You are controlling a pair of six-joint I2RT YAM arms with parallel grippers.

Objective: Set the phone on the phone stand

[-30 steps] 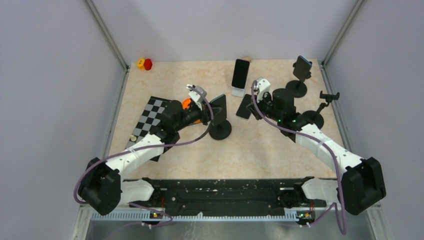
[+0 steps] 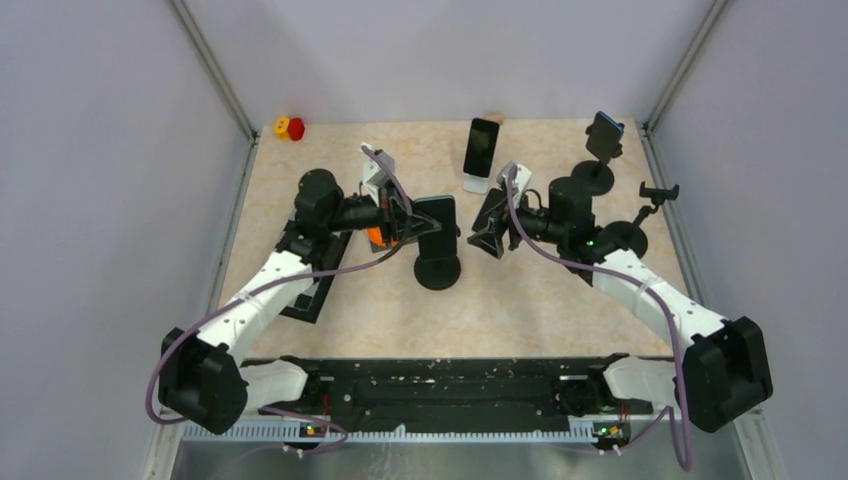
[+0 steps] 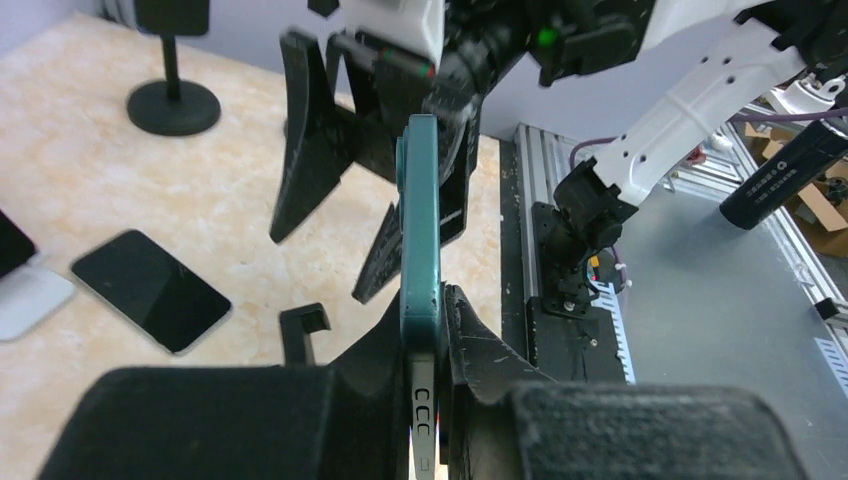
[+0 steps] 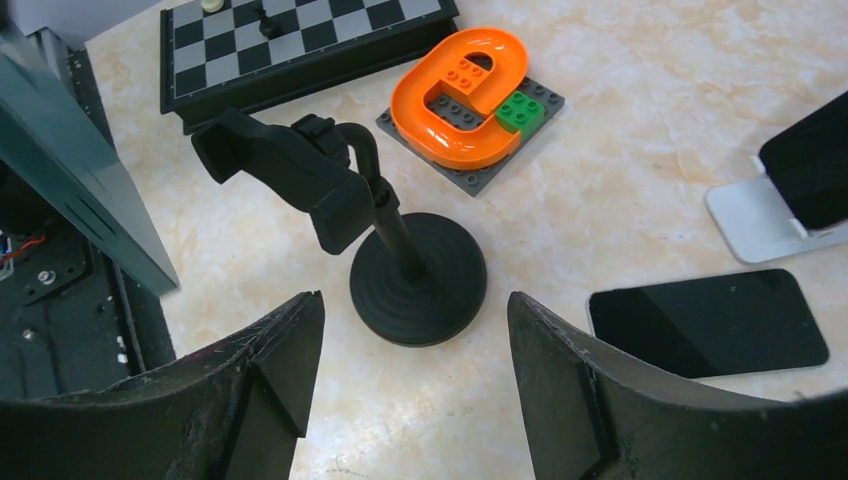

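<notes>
A teal-edged phone [image 3: 421, 240] is held upright by my left gripper [image 2: 405, 222], shut on it. In the top view it overlaps a black round-based stand [image 2: 437, 272]; the right wrist view shows that stand's holder [image 4: 280, 170] empty, with the blurred phone [image 4: 85, 170] beside it at the left edge. My right gripper is open and empty, facing the stand. A second phone [image 4: 708, 323] lies flat on the table, right of the stand.
A phone on a white stand [image 2: 480, 145] is at the back. Two black stands [image 2: 628, 240] are at the right. A checkerboard [image 4: 300, 35] and orange track toy [image 4: 460, 100] lie left of centre. The front centre is clear.
My left gripper has moved toward the left since about a second ago, its phone now more square to the top view. The right gripper has shifted slightly left and toward the front.
</notes>
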